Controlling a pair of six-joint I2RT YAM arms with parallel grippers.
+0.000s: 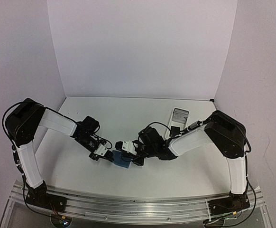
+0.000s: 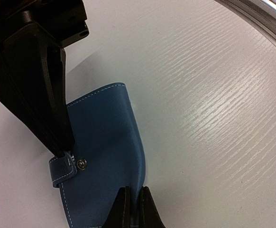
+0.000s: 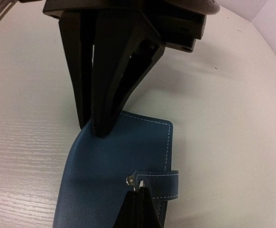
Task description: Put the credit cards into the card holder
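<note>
The dark blue card holder (image 2: 102, 142) lies closed on the white table between both arms; from above, its blue cover (image 1: 122, 160) is partly hidden. My left gripper is shut on its folded spine edge. On the opposite side, my right gripper is shut, its tips at the free end of the holder's snap strap (image 3: 159, 184). Whether the thin strap is pinched between them cannot be made out. Beside the strap's end sits a brass snap stud (image 2: 81, 164), uncovered. No credit card can be made out in any view.
A white tray (image 1: 185, 115) with a dark item (image 1: 174, 131) stands at the back right, partly behind the right arm. Bare table lies behind and in front of the holder. A metal rail (image 1: 138, 209) runs along the front edge.
</note>
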